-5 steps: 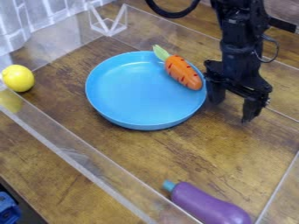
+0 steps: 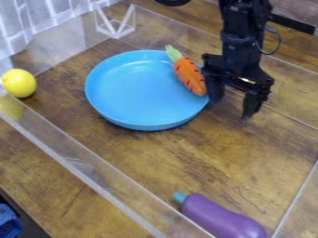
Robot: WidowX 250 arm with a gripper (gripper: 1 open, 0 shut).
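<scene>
The black robot arm comes down from the top right to my gripper, which is open and low over the wooden table, just right of the blue plate. An orange toy carrot with a pale green top lies on the plate's right rim, close to the gripper's left side. The fingertips are dark and partly hard to make out.
A yellow lemon sits at the far left. A purple eggplant lies at the bottom right. A clear plastic bracket stands at the back left. The table's middle front is clear.
The arm and gripper have shifted slightly left toward the carrot and plate. The plate and carrot have moved a little to the left.
</scene>
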